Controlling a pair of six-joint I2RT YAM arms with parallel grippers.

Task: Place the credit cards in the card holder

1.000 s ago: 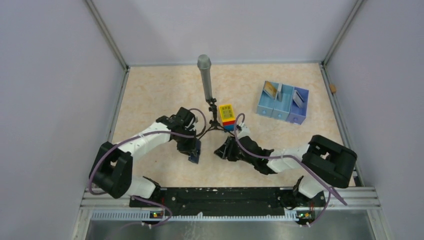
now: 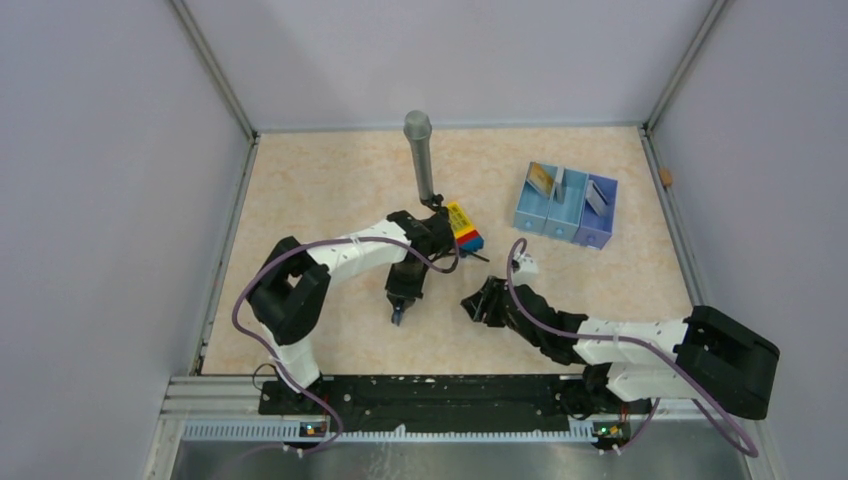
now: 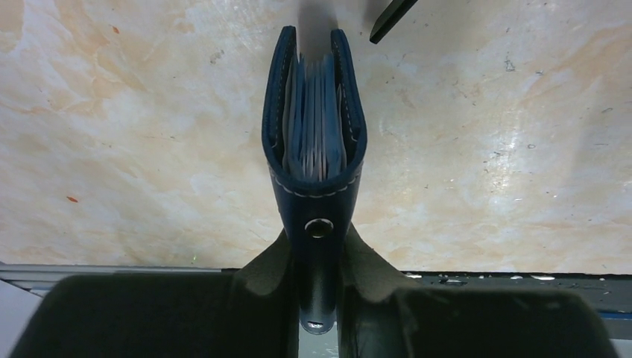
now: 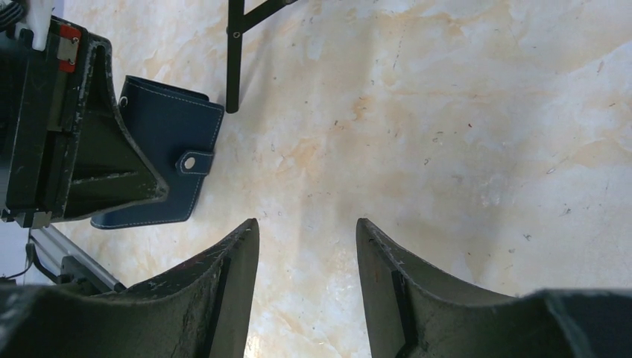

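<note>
The dark blue card holder (image 3: 320, 209) stands on edge, its open mouth showing several thin cards (image 3: 314, 119) inside. My left gripper is shut on it, one finger at each side of its lower part, by the strap and snap. From the right wrist view, the holder's flat side (image 4: 168, 123) and snap strap show, partly covered by a left finger (image 4: 119, 168). My right gripper is open, well apart from the holder, with only bare table between its fingertips. In the top view it hangs right of the holder.
A grey microphone (image 2: 417, 150) on a black tripod stands behind my left gripper; a tripod leg (image 4: 233, 67) reaches close to the holder. Beside it lies a yellow, red and blue block (image 2: 462, 225). At the back right sits a blue compartment box (image 2: 562, 232) with card-like items inside.
My left arm has swung right and come over the holder, which now shows edge-on and slightly farther right. My right gripper has shifted to the right. The microphone has shifted slightly to the right.
</note>
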